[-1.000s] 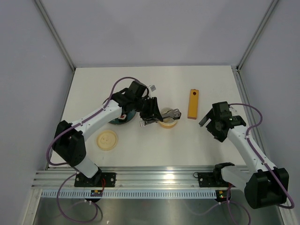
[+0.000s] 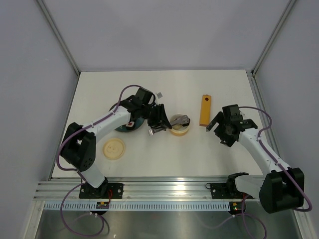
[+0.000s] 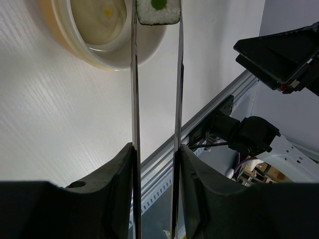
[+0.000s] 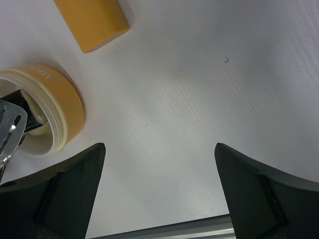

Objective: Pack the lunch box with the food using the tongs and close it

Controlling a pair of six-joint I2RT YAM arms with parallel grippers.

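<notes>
My left gripper reaches with metal tongs over the cream-and-orange lunch box. In the left wrist view a sushi piece with rice and green centre sits between the tong tips, above or in the box; whether it is held firmly is unclear. In the right wrist view its dark wrap is inside the box. My right gripper stands open and empty right of the box.
An orange case lies behind my right gripper. A round lid lies front left, and a dark teal plate is partly under my left arm. The front middle is clear.
The tongs with the sushi have dipped slightly into the box. My right gripper has moved a little to the left and back, toward the box.
</notes>
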